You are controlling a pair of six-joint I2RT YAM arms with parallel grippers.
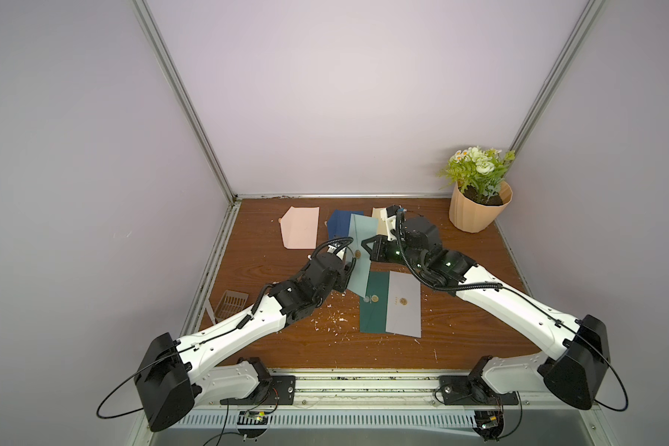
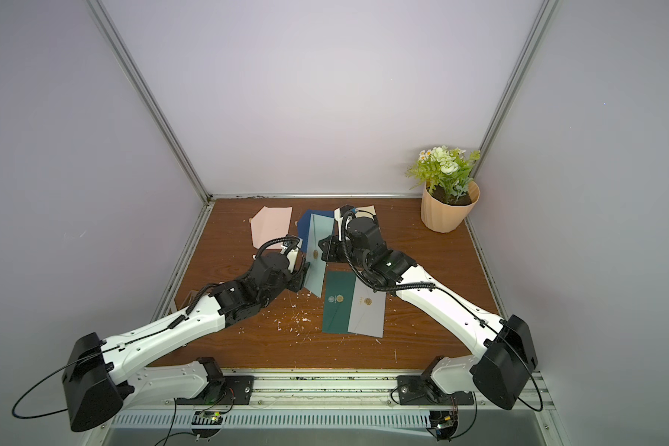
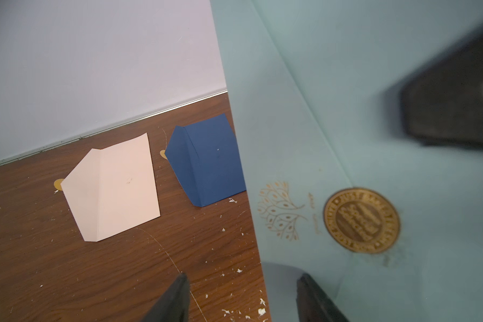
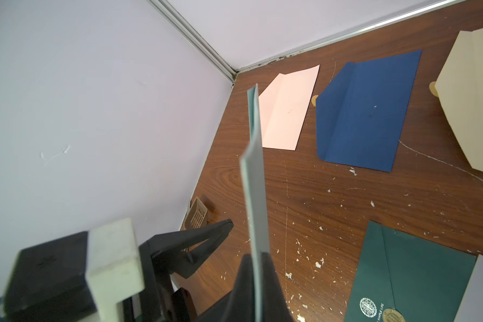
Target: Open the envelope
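A light blue envelope [image 3: 327, 150] hangs upright, with its flap lying flat under a round gold seal [image 3: 361, 220]. My right gripper is shut on it; seen edge-on in the right wrist view, the sheet runs between both fingers. Against the sealed face, one dark right finger [image 3: 450, 102] shows in the left wrist view. My left gripper is open beside the envelope's left edge, its fingers apart. One left finger [image 3: 316, 306] overlaps the envelope in that view; whether it touches the paper cannot be told.
Pink [image 1: 300, 227], navy [image 4: 367, 112] and cream envelopes [image 4: 475, 102] lie at the back with flaps spread. Dark green [image 1: 374, 316] and grey envelopes [image 1: 403, 316] lie in front, flaps down. A flower pot [image 1: 477, 212] stands back right. Paper scraps litter the table.
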